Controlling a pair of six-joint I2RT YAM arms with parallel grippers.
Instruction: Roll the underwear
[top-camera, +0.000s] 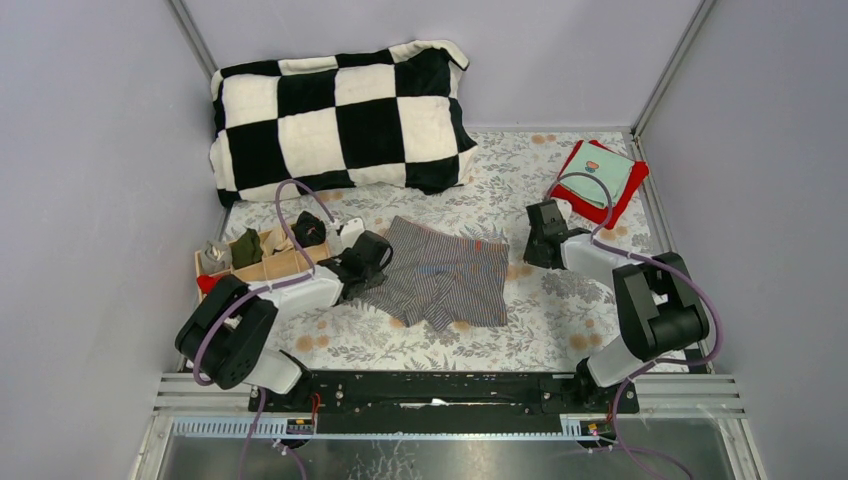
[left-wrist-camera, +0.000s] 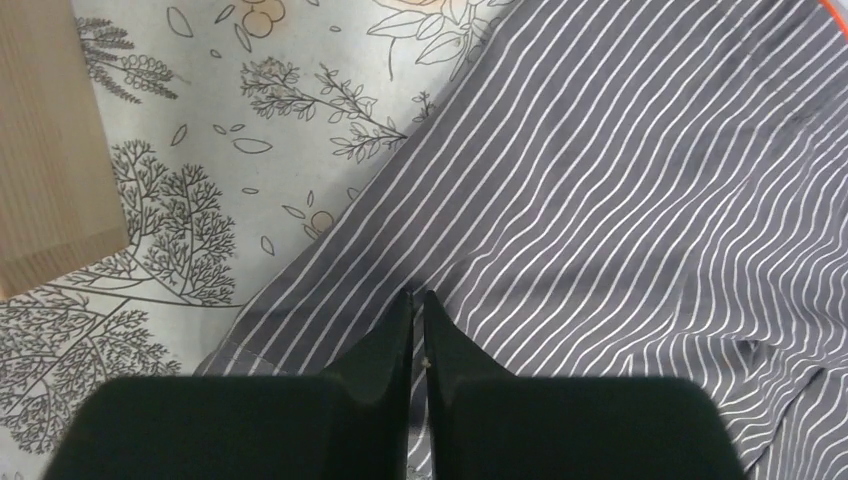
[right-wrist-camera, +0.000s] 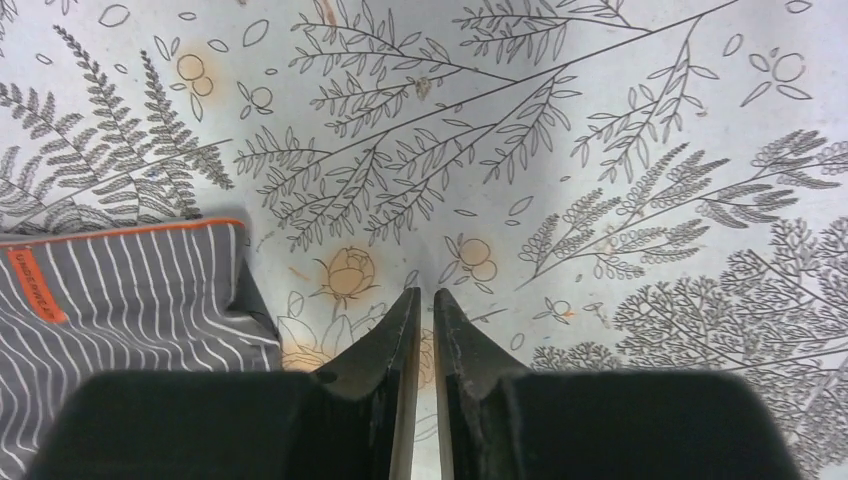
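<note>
The grey underwear (top-camera: 450, 270) with thin white stripes lies spread and somewhat wrinkled on the table, an orange-edged waistband (right-wrist-camera: 130, 230) at its back. My left gripper is over its left part, the fingertips close together against the striped cloth. Whether a fold is pinched between them cannot be told. To the right of the underwear, apart from it, my right gripper is over bare tablecloth. A narrow gap shows between its fingers, with only the printed tablecloth behind it and nothing held.
At the left stands a wooden box (top-camera: 284, 264) holding several rolled cloths. A checkered pillow (top-camera: 340, 120) fills the back left. Folded red and mint cloths (top-camera: 600, 172) lie at the back right. The tablecloth (top-camera: 500, 190) is clear behind the underwear.
</note>
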